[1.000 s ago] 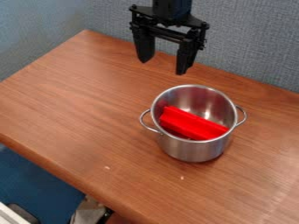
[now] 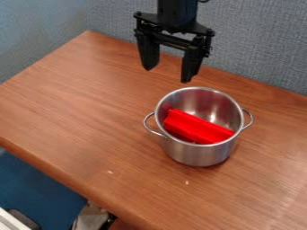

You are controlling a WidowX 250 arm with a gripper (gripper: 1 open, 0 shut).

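My black gripper (image 2: 170,59) hangs at the top centre of the camera view, open, with nothing between its two fingers. It is above and behind a stainless steel pot (image 2: 198,154) with two wire handles on the wooden table. A red object (image 2: 204,129), elongated, lies inside the pot.
The wooden table (image 2: 84,108) is bare on the left and around the pot. A grey-blue textured wall runs behind it. Below the table's front-left edge are a blue floor and some pale and metal items at the lower left.
The gripper has shifted slightly down over the last second. The pot and red object look the same.
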